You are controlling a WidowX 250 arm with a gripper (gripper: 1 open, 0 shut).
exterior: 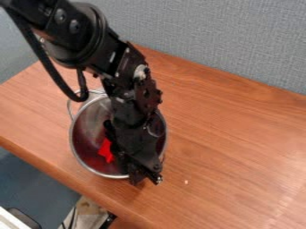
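Observation:
A metal pot (86,143) with a handle stands near the front left of the wooden table, a red object (106,149) inside it. My black gripper (148,175) points down over the pot's right side, its tips at the right front rim. The arm hides much of the pot and red object; whether the fingers are open or shut is unclear.
The table's right half (239,152) is bare apart from a tiny speck. A grey wall runs along the back. Beyond the front left edge are a dark floor and some cables.

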